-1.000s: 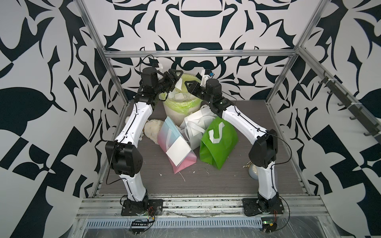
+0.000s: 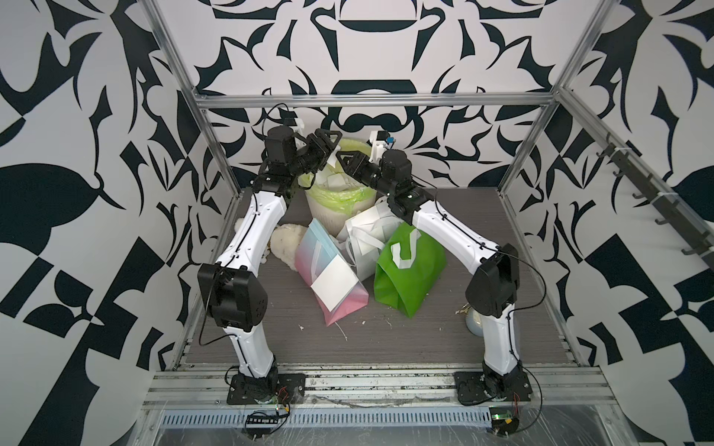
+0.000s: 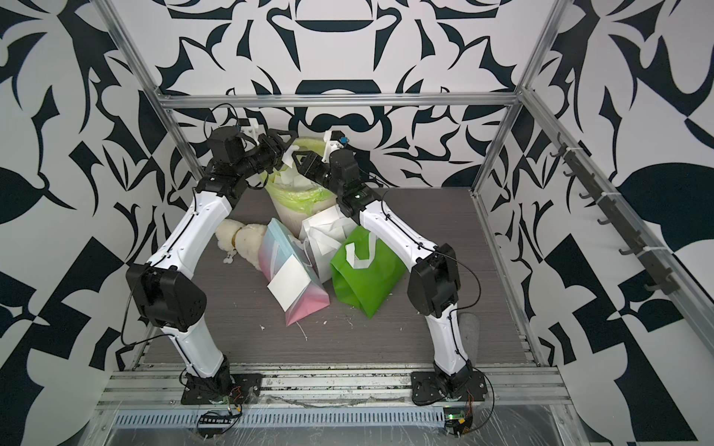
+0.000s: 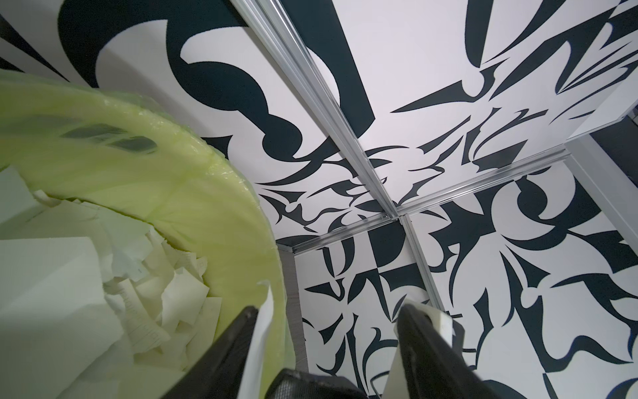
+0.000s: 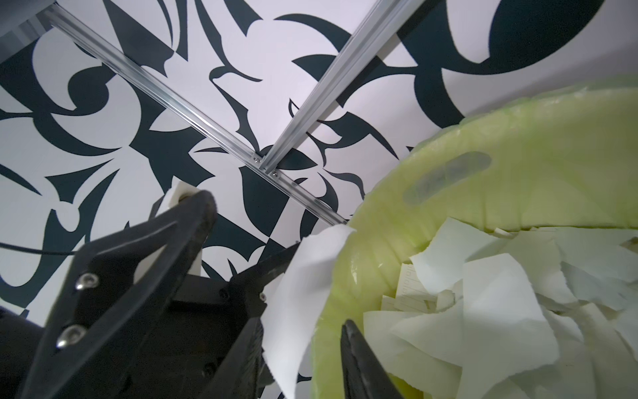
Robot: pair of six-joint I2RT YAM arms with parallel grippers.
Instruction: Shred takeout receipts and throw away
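Both my grippers meet over a bin (image 2: 338, 204) with a yellow-green liner, holding many torn white paper pieces (image 5: 505, 319). A white paper piece (image 5: 302, 292) hangs upright between my left gripper (image 2: 327, 145) and my right gripper (image 2: 349, 160). In the right wrist view it stands just beyond my right gripper's parted fingertips; in the left wrist view it shows edge-on beside a left fingertip (image 4: 242, 326). I cannot tell which fingers, if any, grip it.
A pink-blue bag (image 2: 327, 275), a white bag (image 2: 368, 230), a green bag (image 2: 409, 278) and a plush toy (image 2: 286, 245) crowd the floor before the bin. The front strip of floor is clear apart from scraps and an object beside the right arm's base.
My right gripper has moved leftward toward my left gripper and the paper piece. The left arm and the bags have hardly moved.
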